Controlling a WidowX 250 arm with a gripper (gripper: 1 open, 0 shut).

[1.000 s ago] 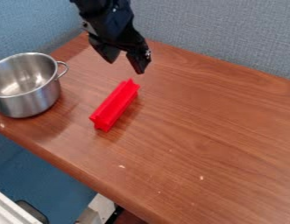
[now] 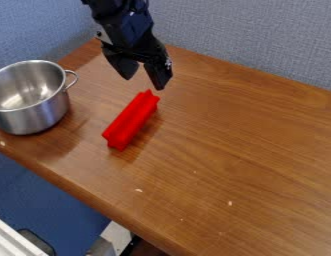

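Observation:
My black gripper [image 2: 141, 70] hangs open at the top middle of the view, its two fingers pointing down with nothing between them. Below it, a long red object [image 2: 133, 120] lies diagonally on the wooden table [image 2: 235, 150]. A steel pot [image 2: 30, 98] with a loop handle stands to the left of the red object, near the table's left edge.
The right and front of the tabletop are bare. A grey-blue padded wall [image 2: 261, 35] runs behind the table. Beyond the left edge lie a blue surface [image 2: 34, 190] and a white item [image 2: 10, 243] at the bottom corner.
My gripper has shifted very slightly downward over the last second. The red object and the pot have not moved.

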